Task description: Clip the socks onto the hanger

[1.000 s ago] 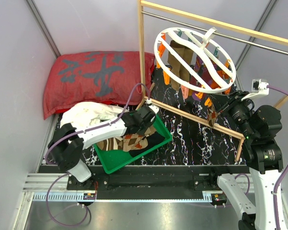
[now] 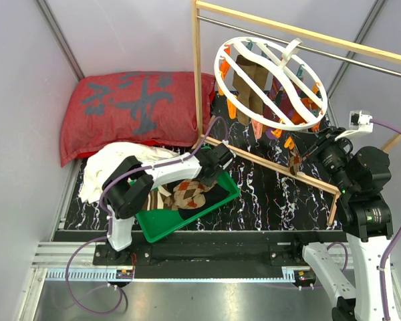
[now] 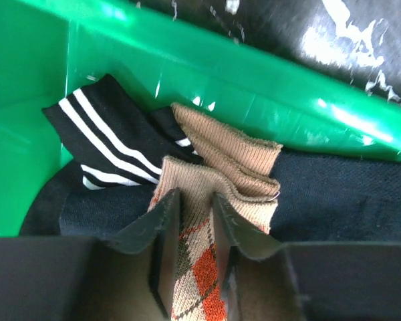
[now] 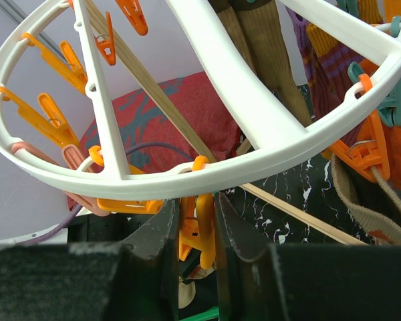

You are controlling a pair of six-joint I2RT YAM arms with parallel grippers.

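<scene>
Inside the green tray (image 2: 162, 224), a tan argyle sock (image 3: 207, 267) with red diamonds lies over dark socks. My left gripper is over its cuff, the fingers part open with a narrow gap and sock fabric showing between them. Whether they touch the fabric cannot be told. The white round hanger (image 2: 222, 67) hangs at upper right, with several clips and socks on it. My right gripper is shut on an orange clip (image 4: 205, 227) at the hanger's rim. Another argyle sock (image 2: 295, 160) hangs near that side of the hanger.
A striped black sock (image 3: 107, 134) lies beside the argyle one. The wooden frame (image 2: 197, 73) stands between tray and hanger. A red cushion (image 2: 130, 114) and white cloth (image 2: 113, 167) are at left. Clear black marble (image 2: 254, 200) lies right of the tray.
In the top view, my left arm has moved rightward over the tray, its gripper now further right, over the argyle sock. The right arm and the hanger have barely moved.
</scene>
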